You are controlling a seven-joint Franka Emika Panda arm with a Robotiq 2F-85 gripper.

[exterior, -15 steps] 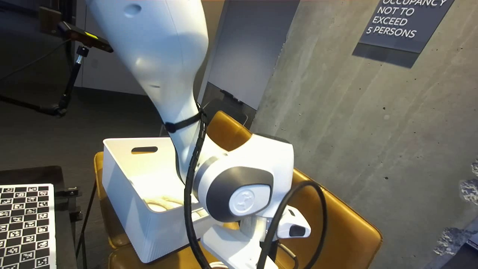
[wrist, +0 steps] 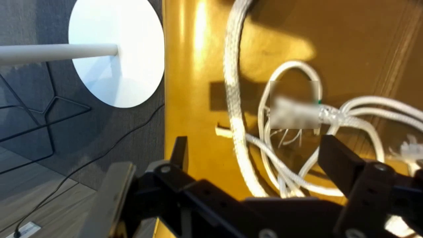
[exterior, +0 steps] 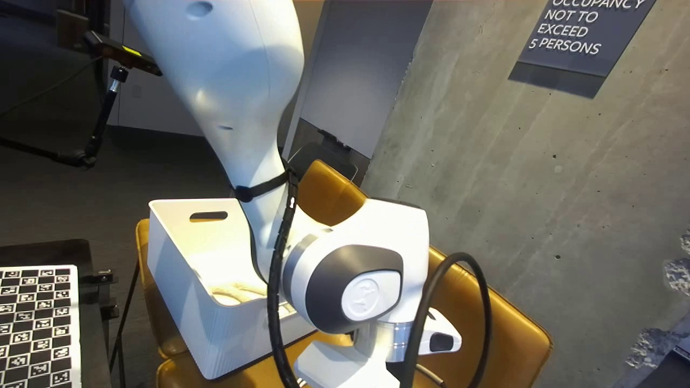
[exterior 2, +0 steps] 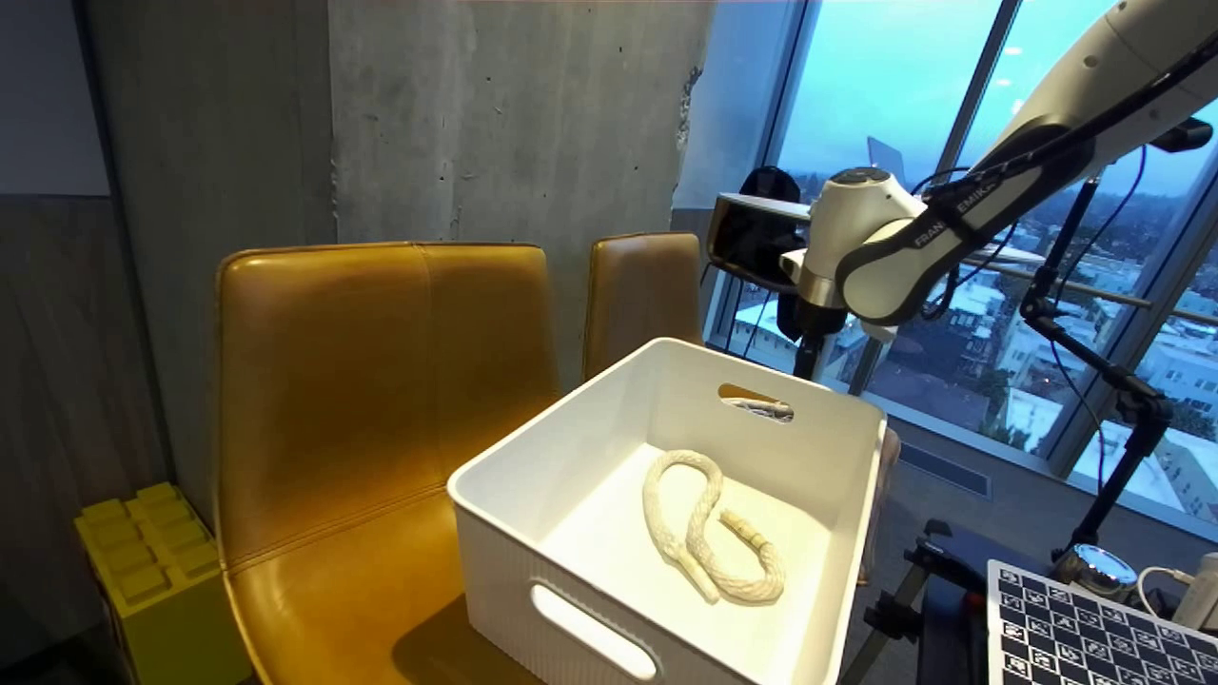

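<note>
In the wrist view my gripper is open, its black fingers wide apart with nothing held between them. Beyond the fingers, white cords (wrist: 372,105) lie looped and tangled on a tan chair seat (wrist: 198,158). A thicker braided rope (wrist: 234,91) runs along the seat to the left of the tangle. Inside the white bin (exterior 2: 548,479), a cream rope (exterior 2: 697,537) rests in a curved shape on the floor of the bin. My arm (exterior: 362,284) hides the gripper's fingers in exterior view 1.
The bin stands on a neighbouring chair (exterior 2: 377,388). Left of the seat edge are a white round base (wrist: 134,79) and a dark cable (wrist: 107,146) on the floor. A checkered board (exterior: 39,323) sits beside the bin. A concrete wall (exterior: 491,213) rises behind the chairs.
In exterior view 1 my wrist and hand have shifted slightly right and down. The bin and its rope stay put.
</note>
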